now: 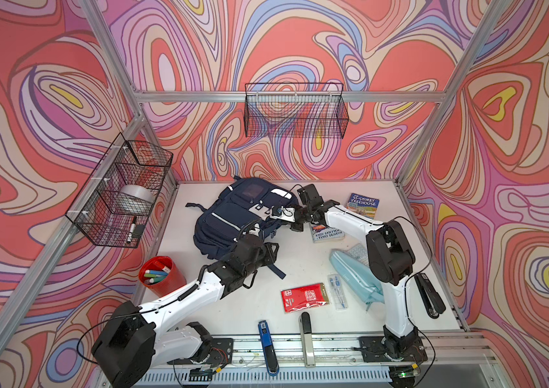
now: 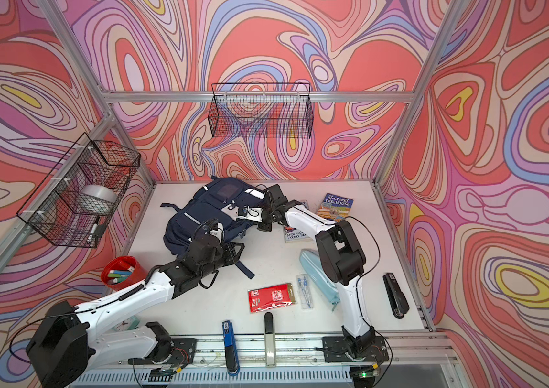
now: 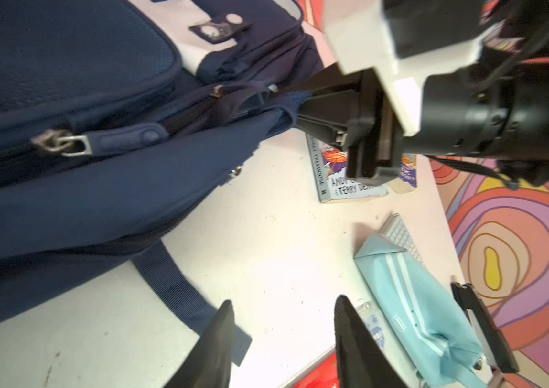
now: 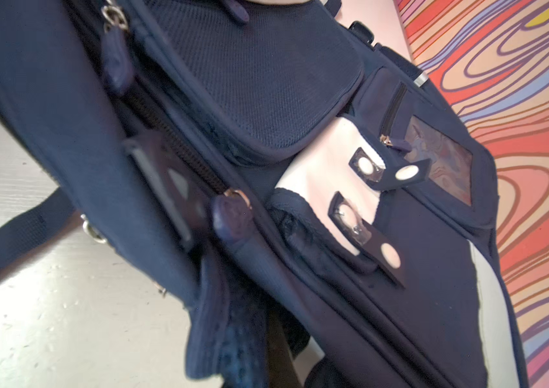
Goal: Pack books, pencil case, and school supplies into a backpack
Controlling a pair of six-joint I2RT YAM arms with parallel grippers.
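The navy backpack (image 1: 242, 213) lies on the back left of the table, its zipped main edge (image 3: 93, 213) facing the front. At its right end my right gripper is shut on a fold of navy fabric, as the left wrist view shows. In the right wrist view the pinched cloth (image 4: 222, 323) bunches low in the picture. Beside the front edge hangs my left gripper, partly open and empty. Two books, one grey-spined (image 1: 327, 234) and one blue (image 1: 362, 204), lie back right. The pale blue pencil case (image 1: 357, 274) rests in front of them.
A red packet (image 1: 305, 297) and a clear pack of drawing tools (image 1: 337, 291) lie front centre. A black stapler (image 2: 395, 295) is at the far right, a red cup of markers (image 2: 123, 273) at the left. Bare table (image 1: 294, 265) shows before the backpack.
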